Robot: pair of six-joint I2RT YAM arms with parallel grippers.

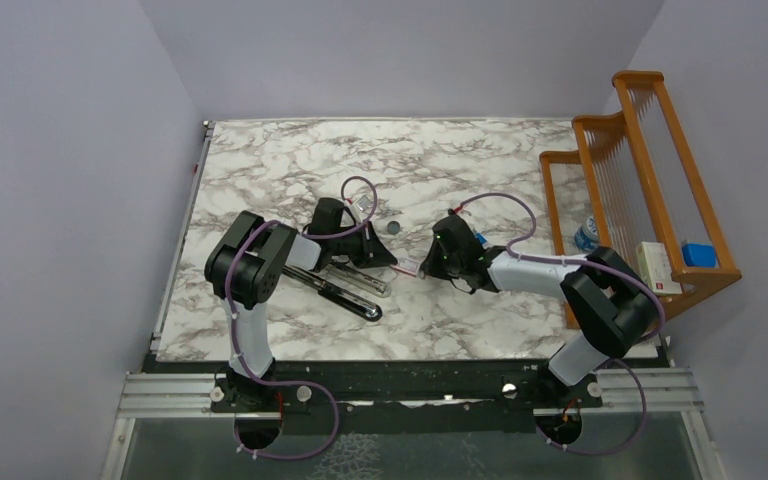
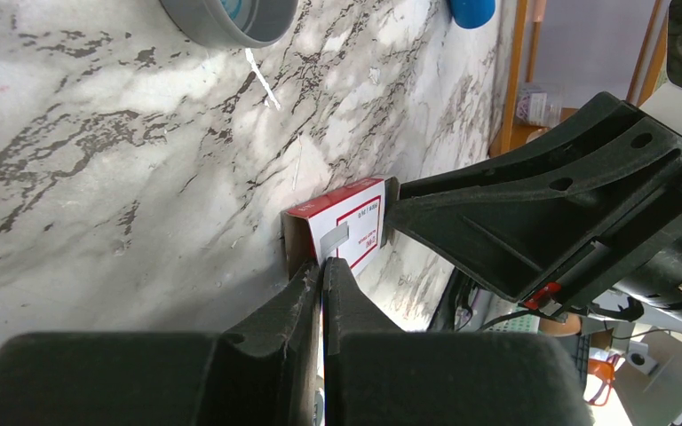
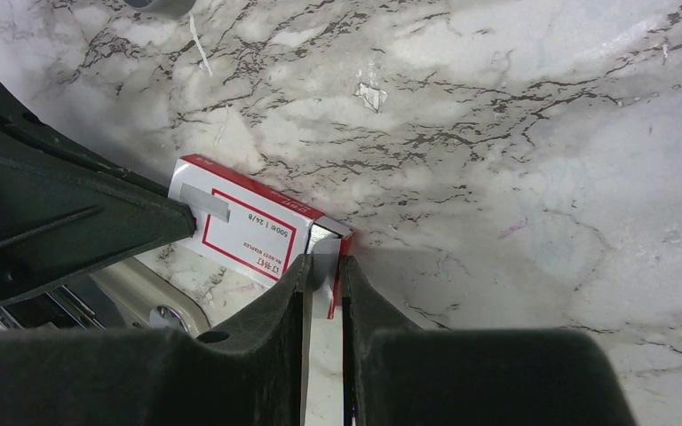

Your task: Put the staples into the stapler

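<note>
A small white-and-red staple box point(image 3: 249, 235) lies between my two grippers, low over the marble table. My left gripper has its fingertips together on one end of it. At the other end, the right gripper's point(image 3: 326, 266) fingers stand a narrow gap apart around a silvery strip point(image 3: 324, 244) beside a red edge. Whether they press on it is unclear. The stapler shows a silver rail point(image 1: 360, 281) and a black-and-silver arm point(image 1: 350, 301), spread apart at the left; the left arm partly covers it.
A small grey round container point(image 1: 393, 228) stands behind the box, and a blue item point(image 1: 480, 238) is partly hidden by the right arm. A wooden rack point(image 1: 650, 180) stands along the right edge. The table's back and front middle are clear.
</note>
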